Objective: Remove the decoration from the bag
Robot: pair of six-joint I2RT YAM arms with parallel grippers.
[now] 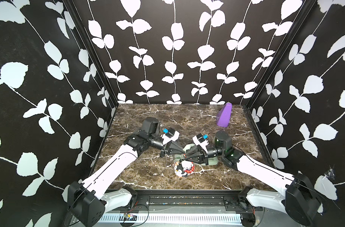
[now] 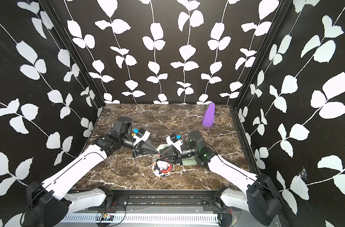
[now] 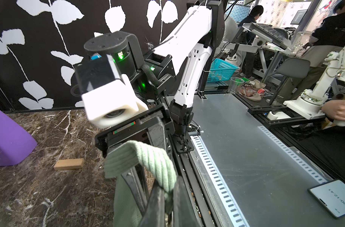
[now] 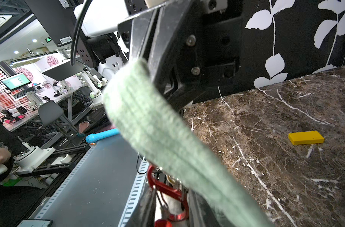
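Observation:
The pale green bag (image 1: 212,161) lies mostly hidden under the arms, its ribbed strap (image 3: 157,162) arching up in the left wrist view. My left gripper is shut on that strap, which runs down between its fingertips. A penguin charm (image 1: 181,168) with a red and white ring (image 1: 189,169) hangs at the bag's front side. Its red clip (image 4: 168,189) shows between the parted fingers of my right gripper, which stands open around it. Both grippers meet tip to tip over the charm. Where the clip joins the strap is hidden.
A purple object (image 1: 224,115) stands at the back right. In the left wrist view a tan block (image 3: 69,163) lies on the marble table; a yellow block (image 4: 306,137) appears in the right wrist view. The table's back middle is clear.

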